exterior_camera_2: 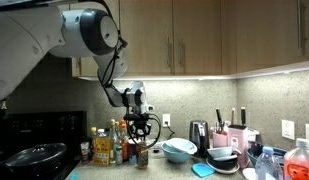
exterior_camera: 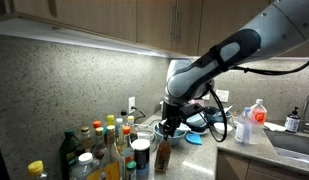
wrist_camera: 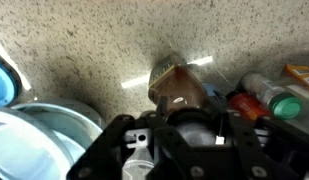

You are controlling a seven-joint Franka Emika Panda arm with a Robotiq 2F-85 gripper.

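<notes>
A brown bottle (exterior_camera: 162,157) hangs below my gripper (exterior_camera: 168,136), which is shut on its top. In exterior view 1 the bottle leans slightly, its lower end towards the left. From the other side, the bottle (exterior_camera_2: 142,156) shows at the right end of the row of bottles, under the gripper (exterior_camera_2: 142,141). Looking down in the wrist view, I see the bottle's brown side (wrist_camera: 177,85) above the dark fingers, which hide its top. Whether its base touches the counter I cannot tell.
Several bottles (exterior_camera: 111,155) and a dark jar with a white lid (exterior_camera: 141,152) stand close by on the left. Light-blue bowls (exterior_camera_2: 178,147) are on the other side. Bare counter (wrist_camera: 104,45) shows around the brown bottle.
</notes>
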